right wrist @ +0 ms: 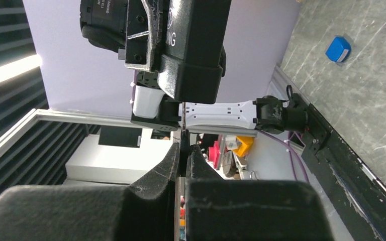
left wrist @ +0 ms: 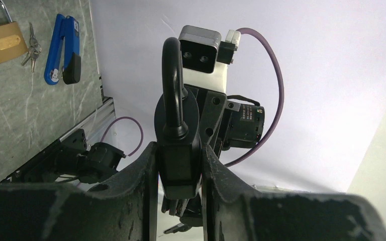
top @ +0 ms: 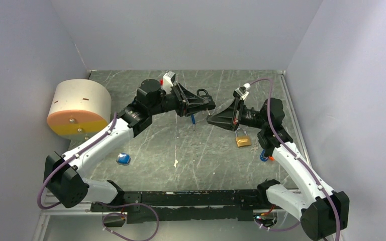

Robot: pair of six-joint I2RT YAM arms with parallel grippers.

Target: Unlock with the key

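A black padlock (left wrist: 173,160) with its shackle upward in the left wrist view is held between the fingers of my left gripper (top: 206,105), above the table middle. My right gripper (top: 209,119) is just below and right of it, shut on a key (right wrist: 184,118) with a dark head; its thin blade points at the padlock's underside. Whether the blade is inside the keyhole I cannot tell.
A brass padlock (top: 243,140), loose keys (left wrist: 34,50) and a blue stapler-like object (left wrist: 70,55) lie at the right. A small blue object (top: 123,158) lies left, near a white drum (top: 78,100). The front middle of the table (top: 181,170) is clear.
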